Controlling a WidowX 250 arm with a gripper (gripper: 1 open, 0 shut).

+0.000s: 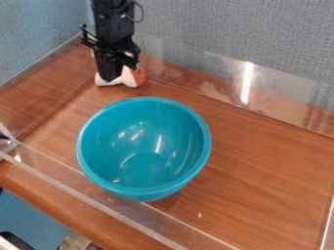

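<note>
A teal bowl (144, 146) sits on the wooden tabletop (255, 171), near the middle of the view. Behind it, at the back left, my black gripper (108, 71) hangs low over a white and orange object (128, 75), which is partly hidden by it. The fingertips are at or against that object; whether anything is between them is not visible.
Clear low walls edge the table at the back and front left. A padded grey wall (235, 39) stands behind. The table right of the bowl is bare.
</note>
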